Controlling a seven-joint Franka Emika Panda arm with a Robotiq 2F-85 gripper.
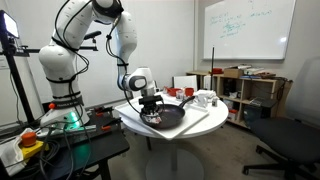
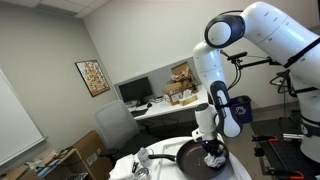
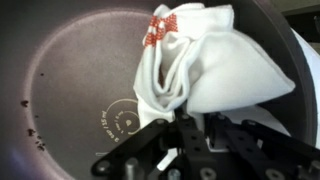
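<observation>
A dark frying pan lies on the round white table, its handle pointing toward the back. Inside it, a white cloth with an orange-red stripe is bunched up against the side wall. My gripper is low in the pan and shut on a fold of this cloth, which rises just ahead of the fingers. In exterior view 2 the cloth shows as a pale heap beneath the gripper. The pan's bare floor carries printed markings and several dark specks near its left side.
Red dishes and other small items stand toward the back of the table. The pan's raised wall curves close around the cloth. A black office chair stands to the right, clear of the table.
</observation>
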